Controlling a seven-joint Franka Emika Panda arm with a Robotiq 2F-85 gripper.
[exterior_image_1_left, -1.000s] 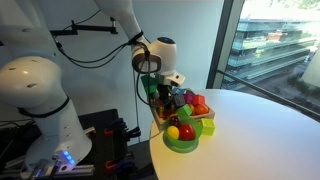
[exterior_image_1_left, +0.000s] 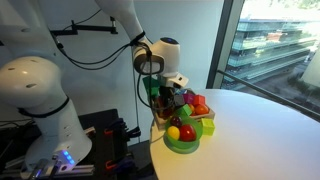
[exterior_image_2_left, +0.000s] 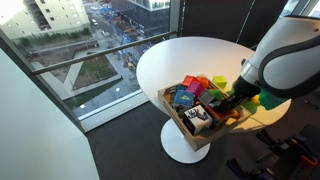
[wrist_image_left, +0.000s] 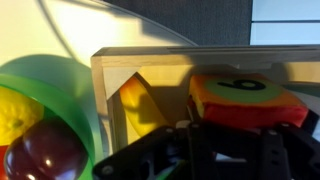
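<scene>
My gripper is shut and low over the wooden box (wrist_image_left: 150, 55); nothing clear shows between its fingers. Right in front of it, in the wrist view, lies an orange-topped block with a dark numeral (wrist_image_left: 245, 95). Whether the fingers touch the block cannot be made out. Beside them a yellow banana (wrist_image_left: 140, 105) lies along the box's left side. In exterior view 1 the arm's hand hides part of the box. The green bowl (exterior_image_1_left: 182, 148) with fruit stands in front of the box.
Coloured blocks, including a red one (exterior_image_1_left: 200, 101), fill the far part of the box. A yellow-green block (exterior_image_1_left: 208, 127) sits on the table beside the bowl. The white table (exterior_image_1_left: 255, 140) is clear to the right. Windows stand behind.
The dark gripper has shifted slightly right and down in exterior view 1. Bowl and yellow-green block have stayed put.
</scene>
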